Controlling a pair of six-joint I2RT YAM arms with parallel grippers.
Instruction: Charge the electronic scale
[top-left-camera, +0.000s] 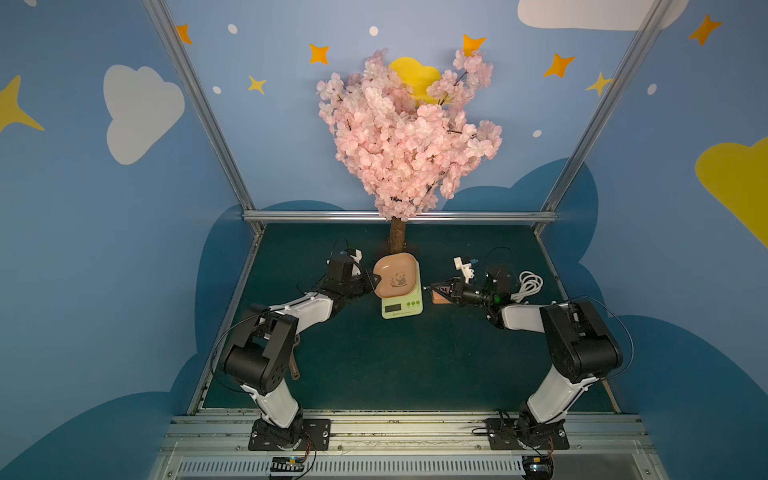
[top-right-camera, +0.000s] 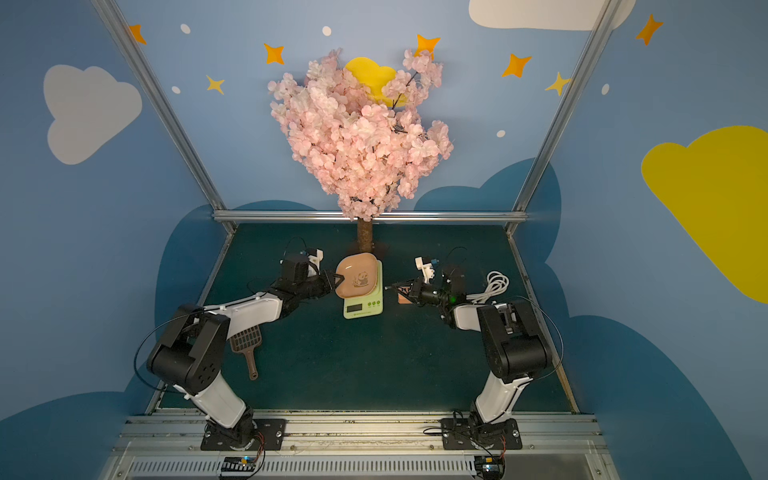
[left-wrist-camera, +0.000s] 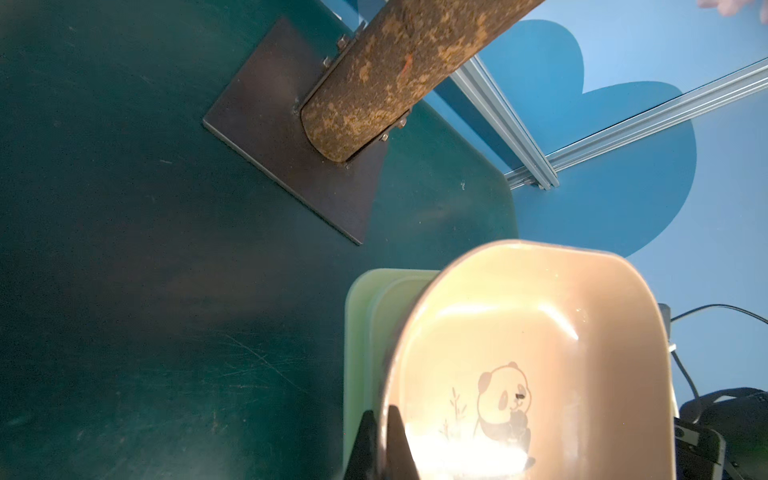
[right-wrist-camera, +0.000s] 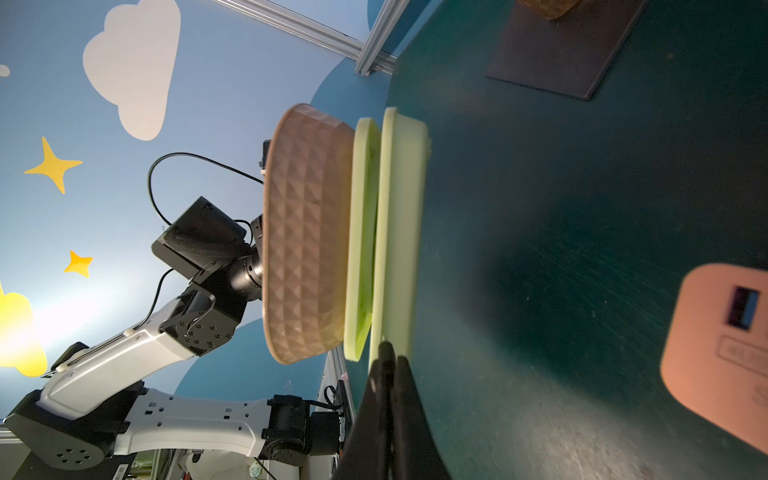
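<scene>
A green kitchen scale (top-left-camera: 401, 308) with a tan panda tray (top-left-camera: 394, 273) on top stands mid-table in front of the tree trunk (top-left-camera: 397, 236). My left gripper (top-left-camera: 373, 281) is shut at the tray's left rim (left-wrist-camera: 388, 376); whether that rim is between its fingers is unclear. My right gripper (top-left-camera: 426, 288) is shut, its tips close to the scale's right side (right-wrist-camera: 398, 240). A pink power strip or charger (right-wrist-camera: 712, 344) with a USB port lies partly under the right arm.
A coiled white cable (top-left-camera: 529, 284) lies at the right. A brown slotted utensil (top-right-camera: 245, 342) lies at left beneath the arm. The dark tree base plate (left-wrist-camera: 264, 112) is just behind the scale. The front middle of the table is clear.
</scene>
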